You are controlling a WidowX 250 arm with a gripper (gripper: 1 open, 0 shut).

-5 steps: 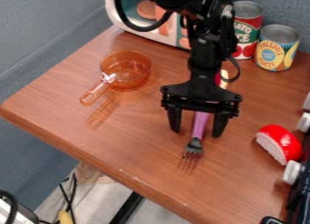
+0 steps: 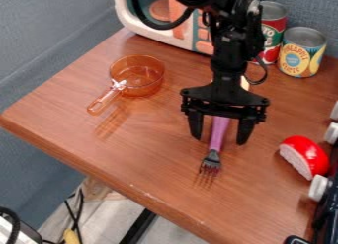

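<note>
My black gripper (image 2: pixel 219 131) is low over the wooden table, its two fingers straddling a purple-handled fork (image 2: pixel 211 160) that lies with its tines toward the front edge. The fingers look apart, with the purple handle between them; whether they touch it I cannot tell. An amber transparent pot (image 2: pixel 138 70) with a handle sits to the left.
At the back stand a toaster-like appliance (image 2: pixel 138 21), a red can (image 2: pixel 271 45) and a yellow-blue can (image 2: pixel 301 56). A red object (image 2: pixel 301 154) and dark items lie along the right edge. The table's front left is clear (image 2: pixel 79 124).
Over the last second my gripper has shifted slightly right and up around the fork. The other objects have not moved.
</note>
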